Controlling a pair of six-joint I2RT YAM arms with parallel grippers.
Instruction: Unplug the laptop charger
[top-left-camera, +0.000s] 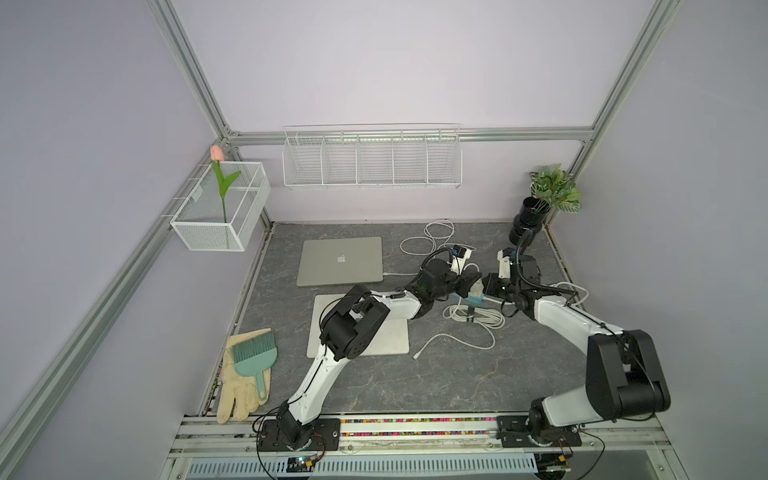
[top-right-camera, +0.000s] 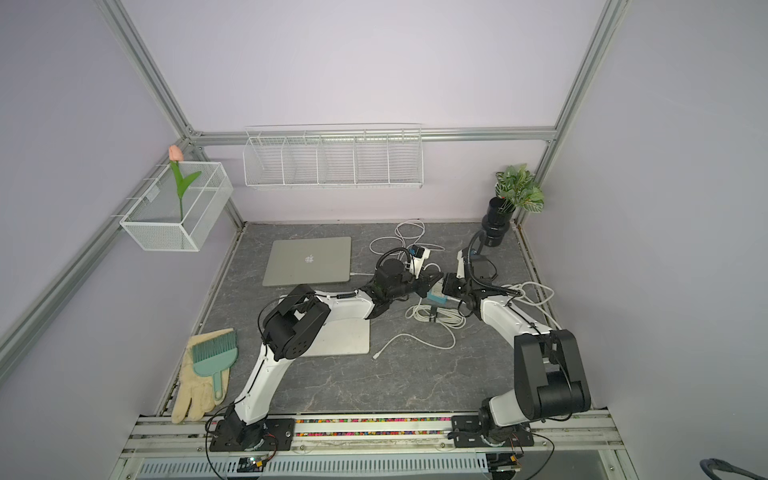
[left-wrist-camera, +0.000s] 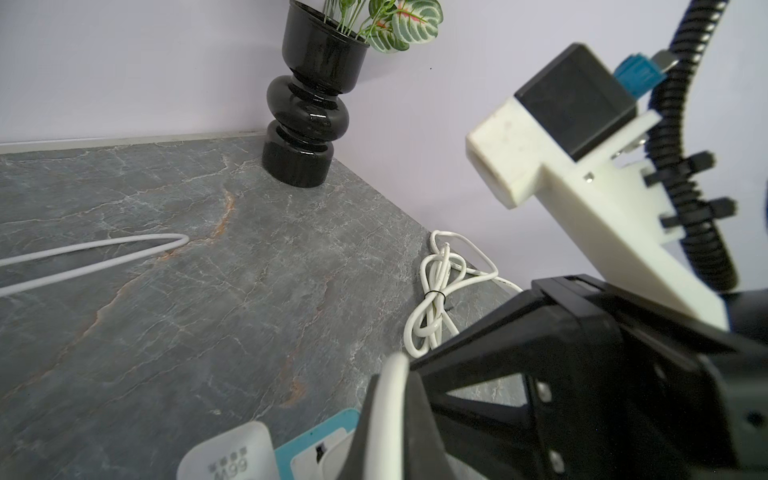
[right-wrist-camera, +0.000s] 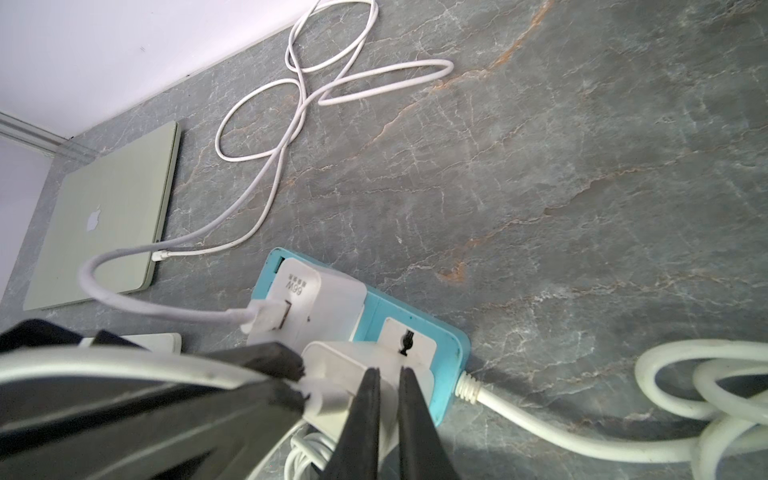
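Note:
A teal power strip (right-wrist-camera: 448, 352) holds a white 66W charger (right-wrist-camera: 320, 300) and a second white charger (right-wrist-camera: 352, 360), whose cable crosses my left gripper. My left gripper (top-left-camera: 464, 280) reaches in from the left, shut, with the white cable over its fingertips in the left wrist view. Facing it, my right gripper (top-left-camera: 489, 284) is shut on the second white charger at the bottom of the right wrist view. The silver laptop (top-left-camera: 332, 264) lies closed at the back left, with a white cable (right-wrist-camera: 200, 252) at its side.
A second laptop (top-left-camera: 392, 340) lies under the left arm. Coiled cables (top-left-camera: 480, 316) lie in front of the strip, a black vase (top-left-camera: 528, 220) stands back right, and a glove with brush (top-left-camera: 248, 368) lies front left. A loose, looped white cable lies on the back middle surface.

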